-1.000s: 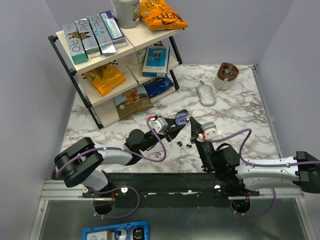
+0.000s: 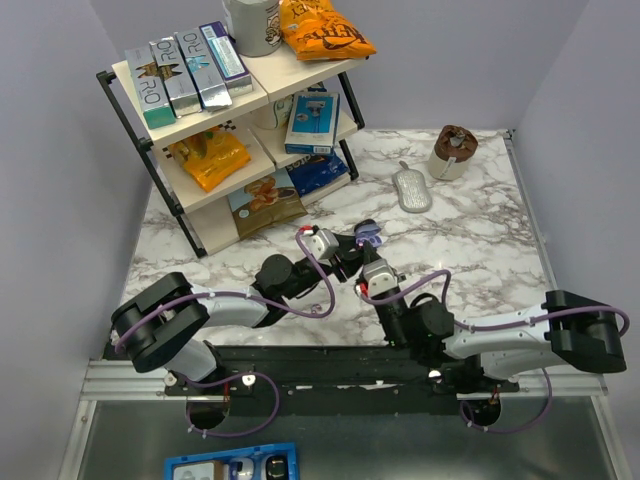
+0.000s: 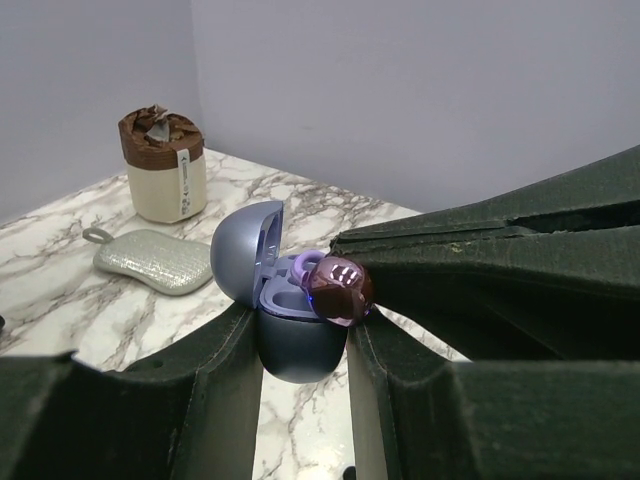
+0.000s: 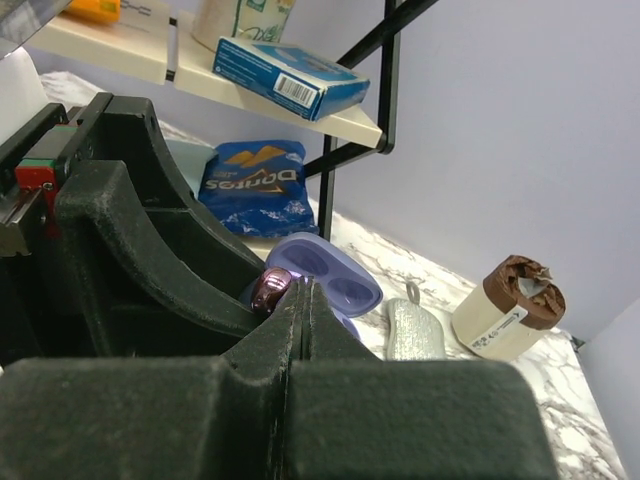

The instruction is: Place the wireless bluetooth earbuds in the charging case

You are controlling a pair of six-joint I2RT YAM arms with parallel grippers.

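My left gripper point(image 2: 347, 258) is shut on the open lavender charging case point(image 3: 298, 340), held upright above the table. In the left wrist view its lid point(image 3: 238, 255) stands raised, and a glossy purple earbud point(image 3: 341, 292) sits tilted at its top. My right gripper is shut, its fingertips against that earbud and the case in the wrist views; nothing clear shows between them, and whether the earbud is seated cannot be told.
The shelf rack point(image 2: 140, 140) with snacks and boxes stands at the back left. A silver pouch point(image 2: 411, 190) and a brown-topped canister point(image 2: 450, 160) lie at the back. The front table holds small dark pieces.
My right gripper has moved left and in closer to the case, now covering much of it in the top view. My left gripper has barely moved.
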